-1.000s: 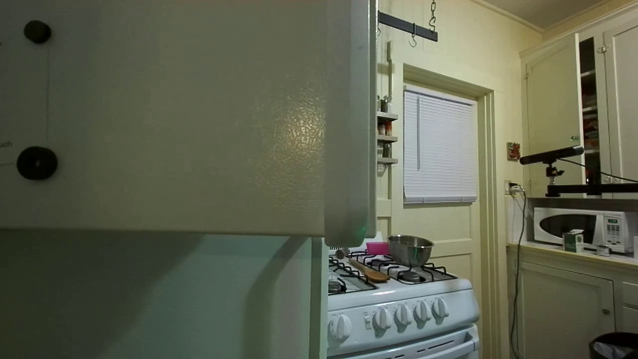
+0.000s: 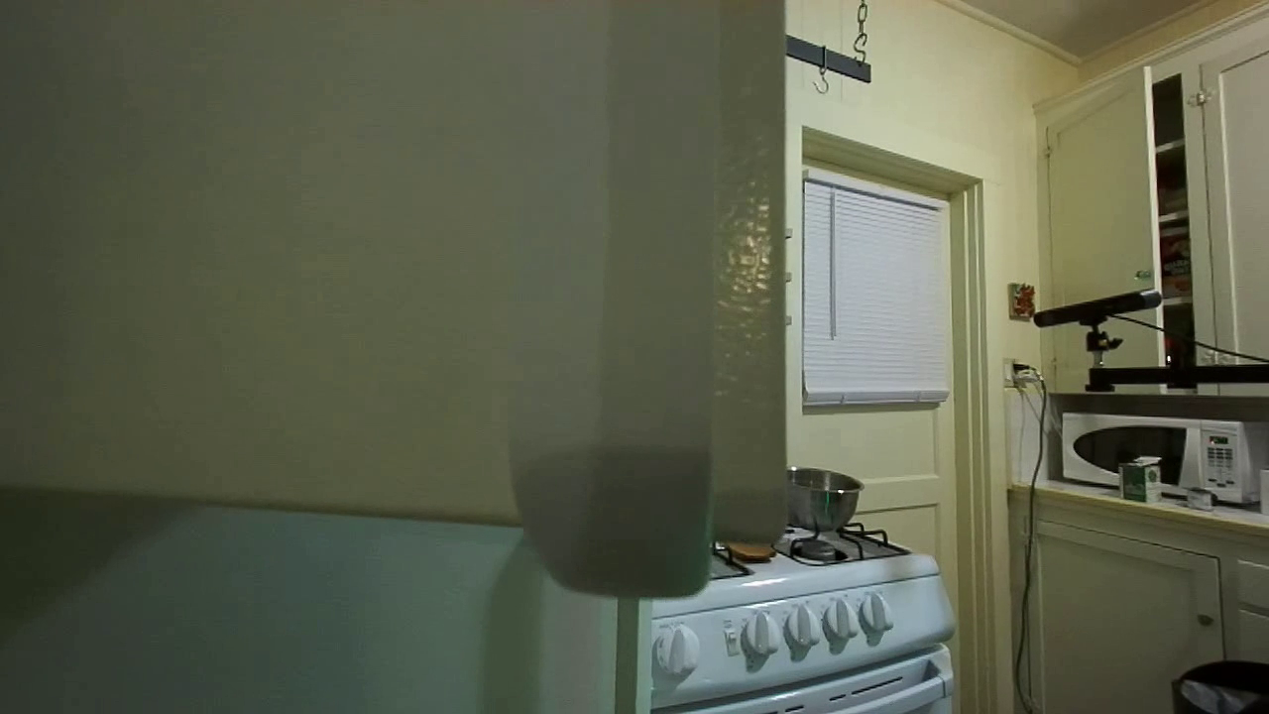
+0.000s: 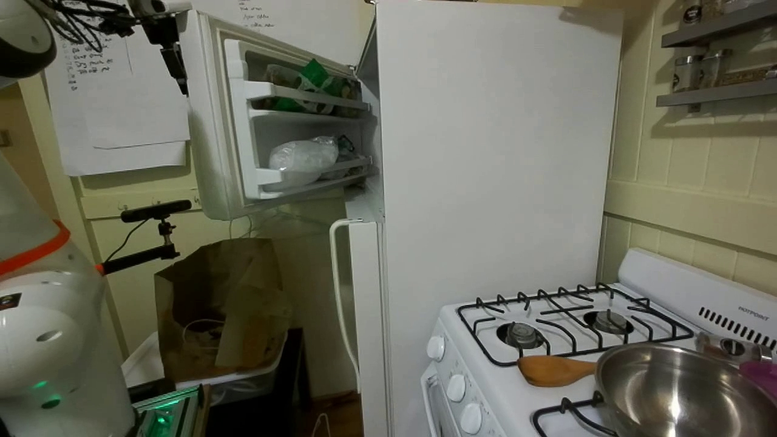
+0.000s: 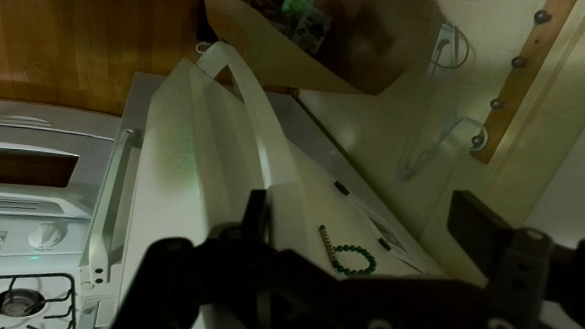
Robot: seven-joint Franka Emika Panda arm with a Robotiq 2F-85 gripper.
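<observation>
The freezer door [image 3: 211, 124] of the white fridge [image 3: 495, 145] stands swung open, its inner shelves holding bagged items [image 3: 302, 156]. My gripper [image 3: 175, 69] is at the door's outer side, near its top. In the wrist view the gripper is open, its fingers wide apart. One finger [image 4: 255, 211] lies right against the inner side of the curved white door handle [image 4: 263, 142]; the other is well clear on the far side. Whether that finger touches the handle, I cannot tell. The door [image 2: 357, 262] fills much of exterior view 1, where the gripper is out of sight.
A brown paper bag [image 3: 226, 306] stands under the open door. Beside the fridge is a stove [image 3: 466, 342] with a metal bowl [image 3: 663, 386] and a wooden spoon [image 3: 553, 370]. Dark magnets and a green beaded loop [image 4: 353, 260] are on the door's face.
The freezer door has swung further open; in exterior view 1 its edge is nearer and further right, hiding more of the stove.
</observation>
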